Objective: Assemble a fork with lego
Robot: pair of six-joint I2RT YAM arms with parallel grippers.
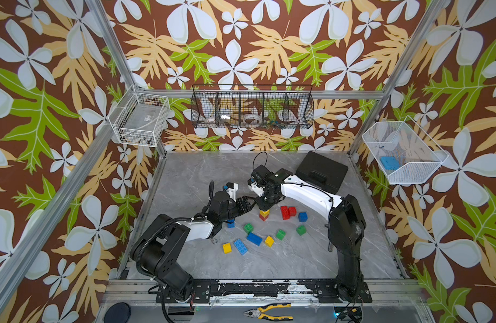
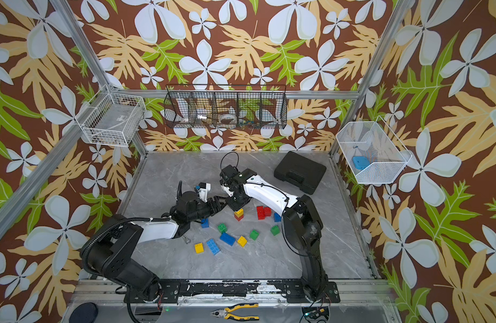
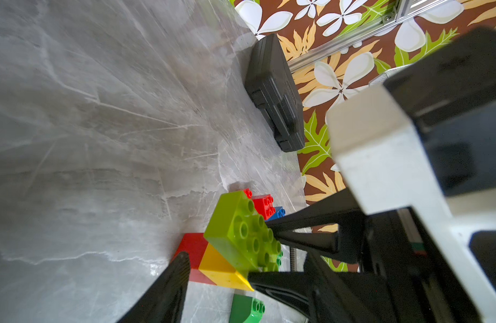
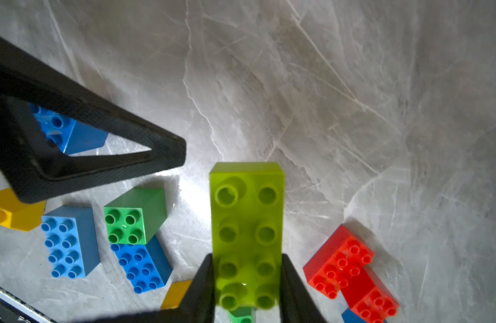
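Observation:
A light green eight-stud brick hangs above the table, studs facing the right wrist camera. My right gripper is shut on its near end. Behind it in the left wrist view, a yellow brick and a red brick form a small stack on the table. My left gripper is partly open, close to the right one and left of the stack; one of its fingers reaches in from the left of the right wrist view. I see nothing gripped by it.
Loose bricks lie nearby: joined red ones, a blue one, a light blue one, a green one and a yellow one. A black case is back right. The back-left table is clear.

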